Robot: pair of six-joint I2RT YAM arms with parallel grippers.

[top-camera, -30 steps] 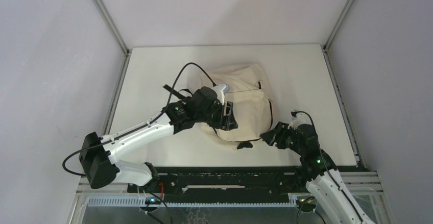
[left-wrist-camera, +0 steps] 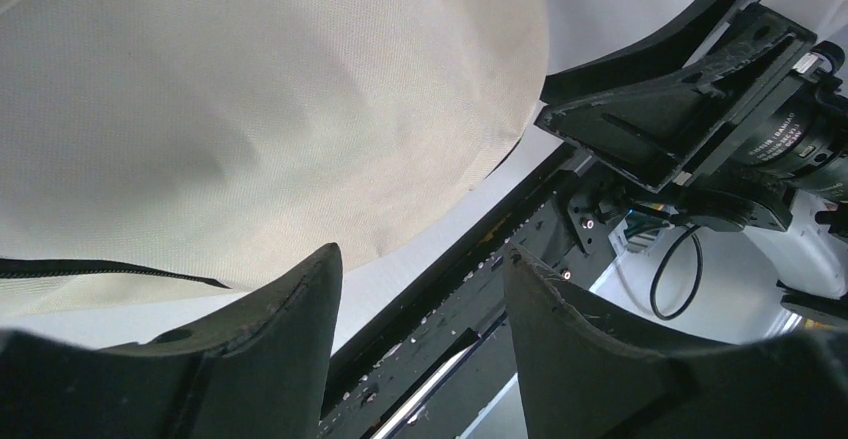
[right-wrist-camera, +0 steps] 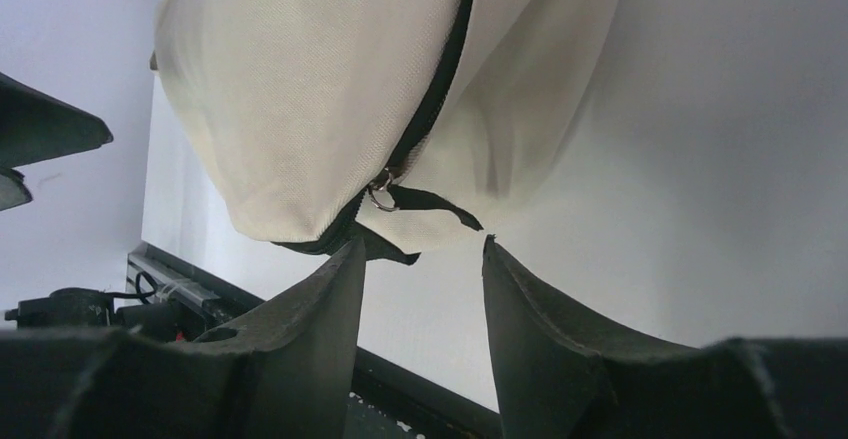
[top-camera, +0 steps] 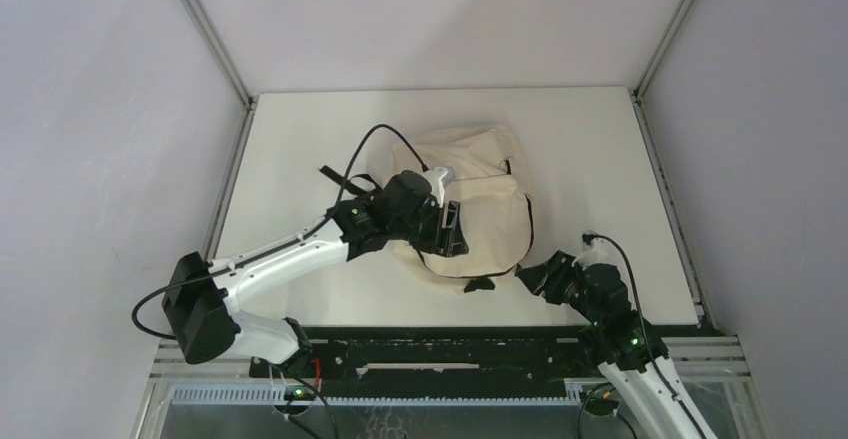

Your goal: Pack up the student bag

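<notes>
The cream bag (top-camera: 490, 224) lies on the table, its dark zipper (right-wrist-camera: 437, 84) running along the edge of the front. In the right wrist view a metal ring with a short black pull tab (right-wrist-camera: 440, 202) hangs from that zipper. My right gripper is part open just short of the tab, with no object gripped between its fingers. Over the middle of the bag stands my left gripper, open and empty. Whatever may be inside the bag is hidden.
Black straps (top-camera: 345, 181) stick out at the bag's left. A black tab (top-camera: 479, 284) shows at its near edge. The white table (top-camera: 590, 139) is bare on the right and at the back. A dark rail (top-camera: 440, 354) runs along the front.
The right gripper shifted slightly right, off the bag's near right corner. The left arm moved only slightly. The bag looks unmoved.
</notes>
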